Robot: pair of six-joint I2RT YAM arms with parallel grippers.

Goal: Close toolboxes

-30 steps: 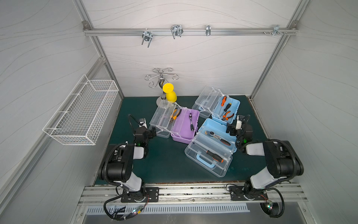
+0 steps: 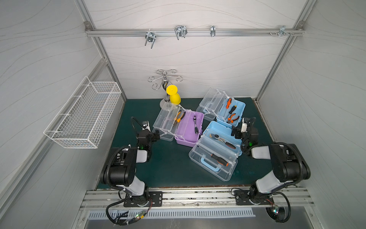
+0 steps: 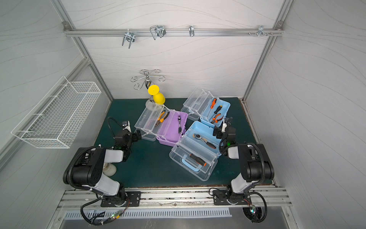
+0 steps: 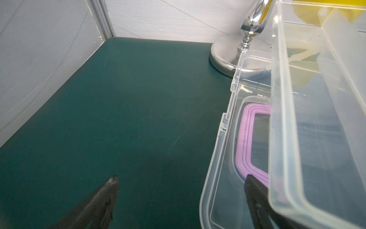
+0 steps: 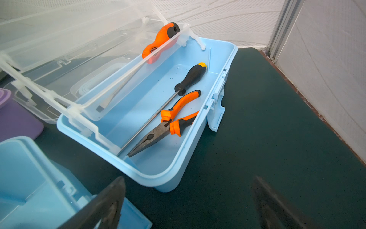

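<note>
Three toolboxes stand with their clear lids swung open. The purple toolbox (image 2: 187, 131) is in the middle, its lid laid out to the left, with orange-handled pliers and a ratchet. At the back right, the far blue toolbox (image 5: 160, 168) contains two screwdrivers and pliers. In front lies the near blue toolbox (image 2: 219, 127), its lid folded toward the table's front; a ratchet and a screwdriver show there. My left gripper is open beside the purple box's lid, nothing gripped. My right gripper hangs open at the blue boxes' right side, empty.
A chrome stand (image 2: 164, 85) and a yellow object (image 2: 174, 98) stand behind the purple box. On the left wall hangs a white wire basket (image 2: 85, 114). Green table (image 4: 152, 103) is bare left of the purple box and along the front middle.
</note>
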